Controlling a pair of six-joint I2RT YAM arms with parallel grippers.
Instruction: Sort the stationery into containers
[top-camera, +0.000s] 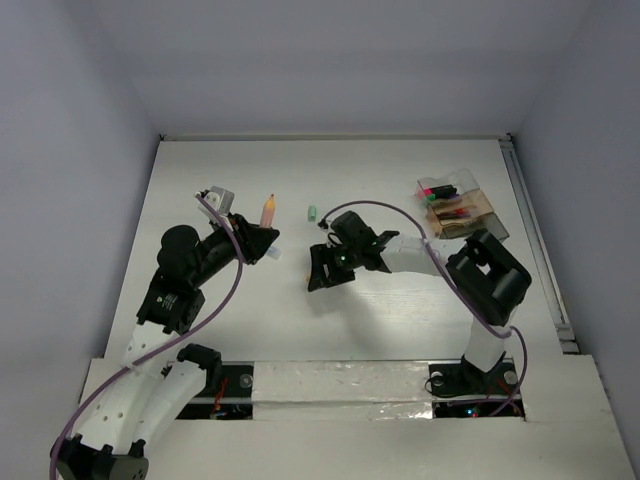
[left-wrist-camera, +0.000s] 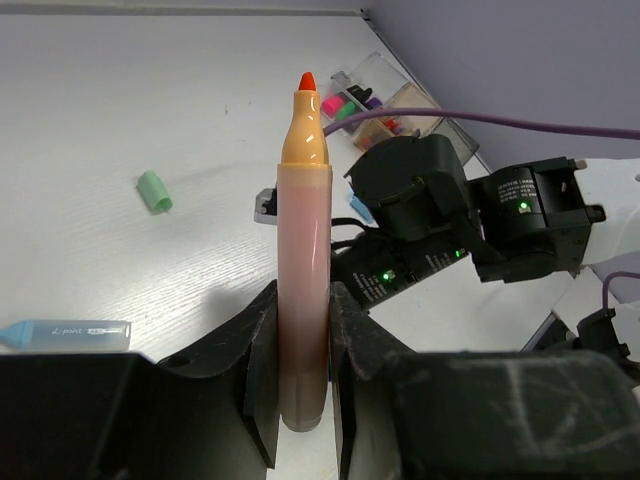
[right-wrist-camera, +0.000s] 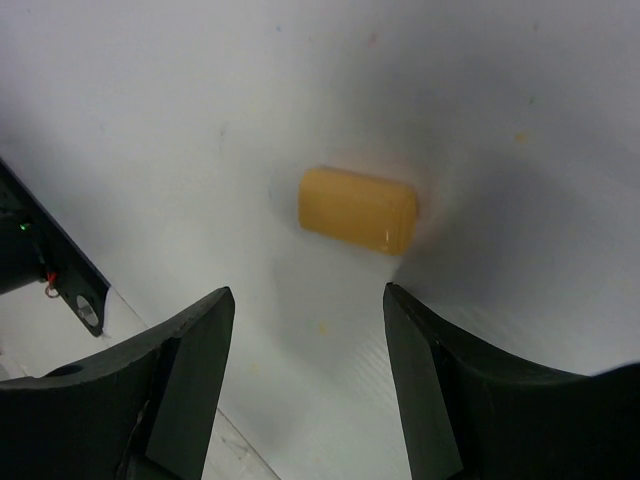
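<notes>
An orange marker without its cap (left-wrist-camera: 304, 230) stands upright, tip up, with my left gripper shut on its lower body. In the right wrist view an orange cap (right-wrist-camera: 356, 209) lies on the table just beyond the fingertips of my right gripper, which is open and empty. From above, the right gripper (top-camera: 312, 280) covers most of that cap. A green cap (left-wrist-camera: 154, 191) rests on the table farther back. Beside the left gripper lies a pale blue marker (left-wrist-camera: 75, 335), uncapped. A small blue piece (left-wrist-camera: 361, 208) is partly hidden behind the right arm.
At the back right stands a clear divided container (top-camera: 484, 222) holding several markers and small coloured pieces. Purple cables (top-camera: 390, 206) arch over both arms. Table space (top-camera: 400, 320) at the front is clear.
</notes>
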